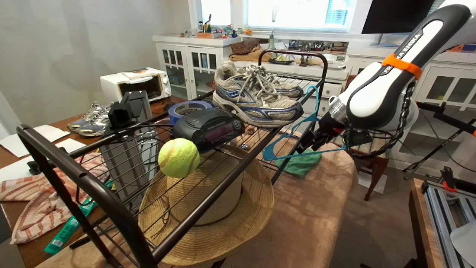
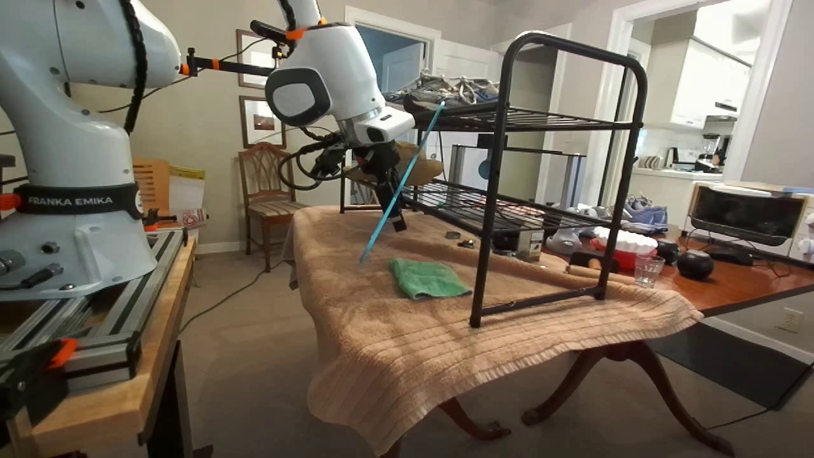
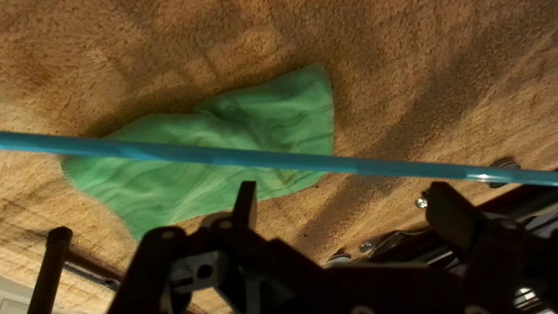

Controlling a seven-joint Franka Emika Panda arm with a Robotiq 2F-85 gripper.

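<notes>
A blue plastic hanger [image 1: 292, 156] hangs by its hook from the top rail of the black wire rack [image 2: 494, 183]. In the wrist view its long bar [image 3: 209, 155] runs across the whole picture, just beyond my fingertips. My gripper is open, its two fingers wide apart and no object between them. From the second exterior view, the gripper [image 2: 397, 217] points down beside the slanting hanger; whether they touch I cannot tell. Below lies a crumpled green cloth [image 2: 427, 278] on the tan towel [image 2: 366, 320] covering the table.
On the rack's top shelf are a tennis ball [image 1: 179, 158], a black clock radio [image 1: 208, 128], blue tape [image 1: 189, 107] and running shoes [image 1: 259, 96]. A straw hat [image 1: 250, 210] sits beneath that shelf. Open towel surface surrounds the green cloth on its outer side.
</notes>
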